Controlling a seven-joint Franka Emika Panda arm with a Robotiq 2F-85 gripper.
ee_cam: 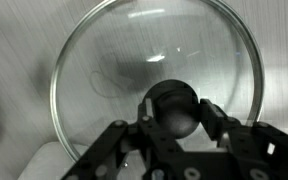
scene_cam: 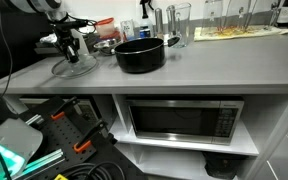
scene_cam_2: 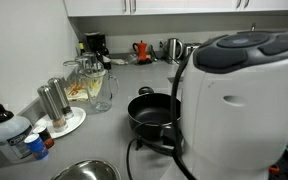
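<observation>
A round clear glass lid (scene_cam: pixel 74 66) with a metal rim is at the left end of the counter in exterior view 1. Its black knob (ee_cam: pixel 175 112) sits between the two fingers of my gripper, which is shut on it. From above, in the wrist view, the lid's glass (ee_cam: pixel 124 65) fills most of the picture, its lower part hidden by the gripper. Whether the lid touches the counter I cannot tell. To its right stands a black pot (scene_cam: pixel 141 55), uncovered, as exterior view 2 also shows.
A metal bowl (scene_cam_2: pixel 87 171) is near the lid, with a clear, red-lidded container (scene_cam: pixel 104 27) behind. Glass pitchers (scene_cam: pixel 181 24) and a tray of food (scene_cam: pixel 230 32) line the back. The counter's right front (scene_cam: pixel 244 65) is clear.
</observation>
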